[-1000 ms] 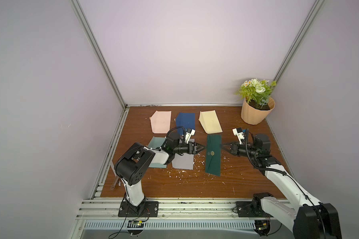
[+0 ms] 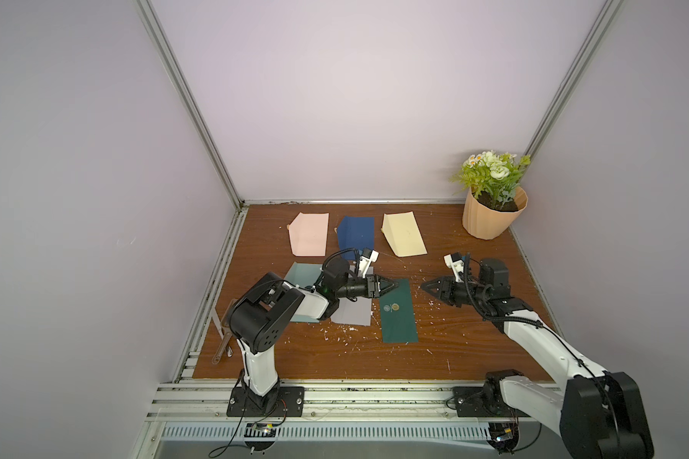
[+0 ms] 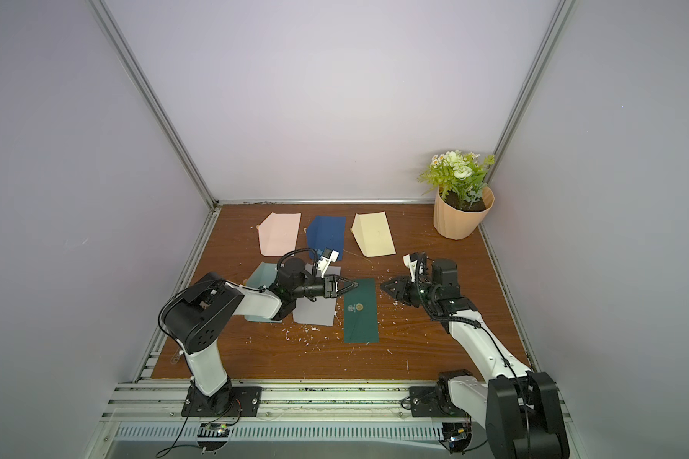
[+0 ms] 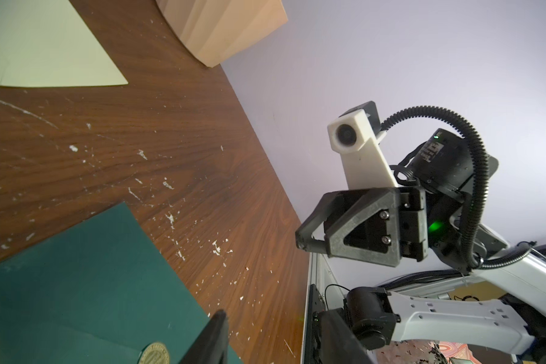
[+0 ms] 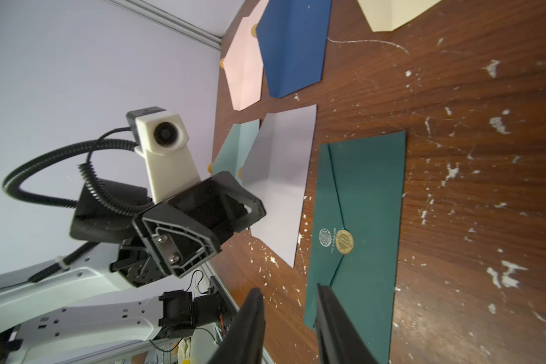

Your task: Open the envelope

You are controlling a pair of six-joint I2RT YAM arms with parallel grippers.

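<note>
A dark green envelope (image 2: 399, 325) lies flat on the table, a gold round seal (image 5: 344, 241) at the tip of its flap and a silver round mark (image 5: 325, 237) beside it. The flap lies down. My left gripper (image 2: 395, 284) is above the envelope's far left part; in the left wrist view its fingers (image 4: 215, 339) stand apart with nothing visible between them. To the right of the envelope, apart from it, is my right gripper (image 2: 423, 286). Its fingers (image 5: 248, 327) are parted, the gap empty.
Pink (image 2: 310, 234), blue (image 2: 356, 233) and cream (image 2: 405, 233) envelopes lie along the back. Grey-white (image 2: 352, 311) and pale teal (image 2: 304, 271) ones lie partly under the left arm. A flowerpot (image 2: 491, 220) stands back right. The table's front right is clear apart from scraps.
The green envelope has gone from between the grippers to flat on the table, further left and nearer the front. My right gripper has turned and moved slightly; the left has barely shifted.
</note>
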